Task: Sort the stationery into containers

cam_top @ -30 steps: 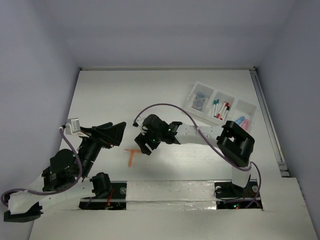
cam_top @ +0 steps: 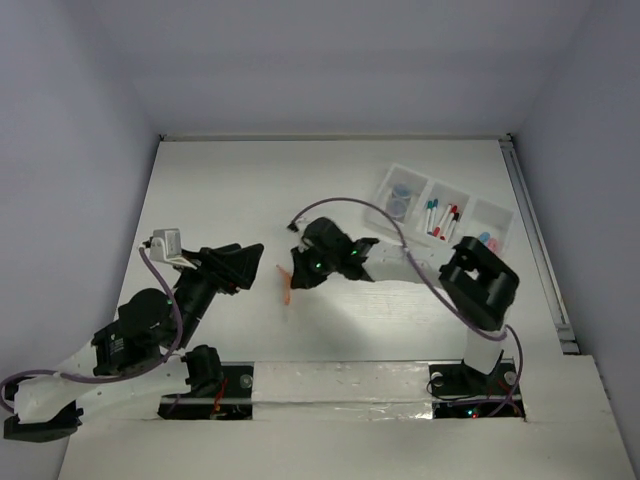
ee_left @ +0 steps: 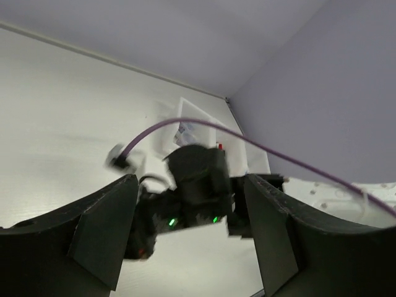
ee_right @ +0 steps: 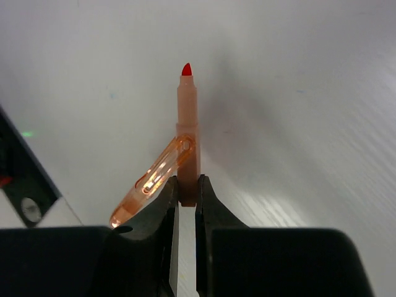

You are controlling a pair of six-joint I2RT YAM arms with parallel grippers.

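Note:
My right gripper is shut on a pale orange marker with a red tip, raised over the table. An orange translucent item lies slanting against or beneath it; I cannot tell if it is held too. My left gripper hangs at the left with its fingers apart, empty. At the back right a clear divided container holds a cup, several markers and blue and pink items.
The white table is clear at the back left. Walls bound both sides and the back. A dark strip runs along the front edge, broken by a pale panel.
My right arm has moved right and slightly back from where it was, with orange stationery going along with it. The left gripper has shifted slightly.

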